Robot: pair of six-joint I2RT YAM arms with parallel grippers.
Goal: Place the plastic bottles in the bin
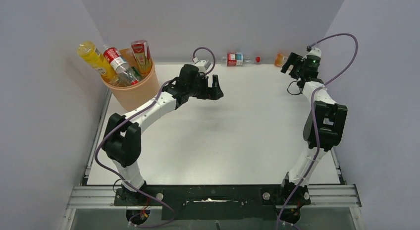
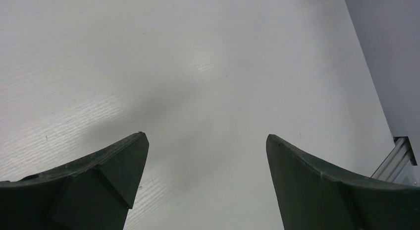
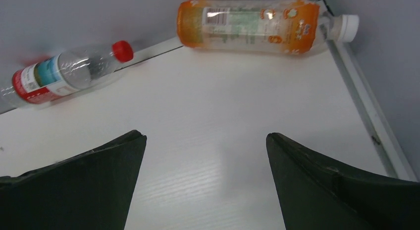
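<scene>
The peach bin [image 1: 132, 96] at the back left holds several bottles and a red can-like container. A clear bottle with red cap [image 1: 235, 59] lies at the back edge, also in the right wrist view [image 3: 69, 74]. An orange-labelled bottle [image 3: 247, 27] lies in the back-right corner, partly hidden in the top view. My right gripper [image 1: 289, 63] hangs open just before that bottle, with nothing between its fingers. My left gripper [image 1: 210, 91] is open over empty table right of the bin; only bare surface shows between its fingers in the left wrist view.
The middle and front of the white table [image 1: 228, 136] are clear. Walls border the back and right sides, and a metal rail runs along the edges.
</scene>
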